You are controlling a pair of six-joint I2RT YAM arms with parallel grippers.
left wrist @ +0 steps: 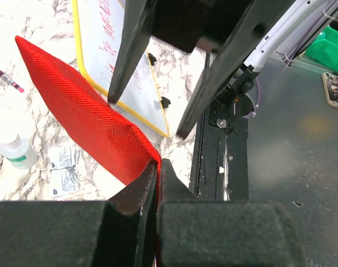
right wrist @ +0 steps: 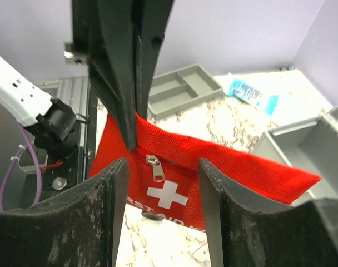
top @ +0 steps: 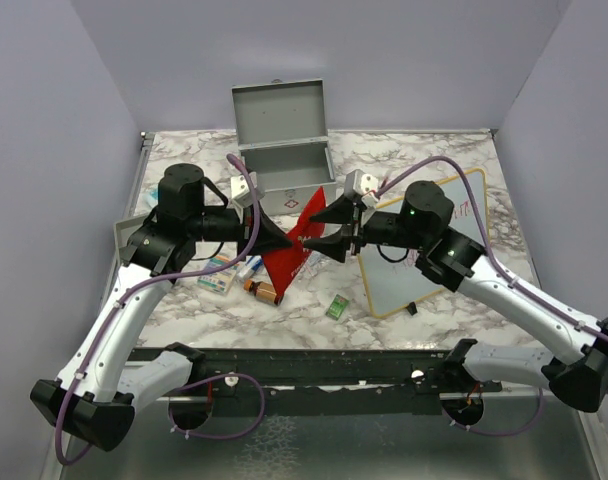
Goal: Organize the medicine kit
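A red first-aid pouch [top: 296,250] hangs between my grippers; in the right wrist view its white cross [right wrist: 167,194] and a zipper pull [right wrist: 157,171] show. My left gripper [top: 284,244] is shut on the pouch's edge, with red fabric [left wrist: 91,111] rising from between its fingers in the left wrist view. My right gripper [top: 319,230] is open beside the pouch, its fingers apart near the zipper side. An open grey medicine box [top: 294,195] stands behind them.
A whiteboard [top: 394,285] lies on the right. A brown bottle [top: 264,291], a green packet [top: 337,307], a white bottle [left wrist: 19,153] and other small items lie on the marble table. A grey divided tray [right wrist: 185,89] stands at the left side.
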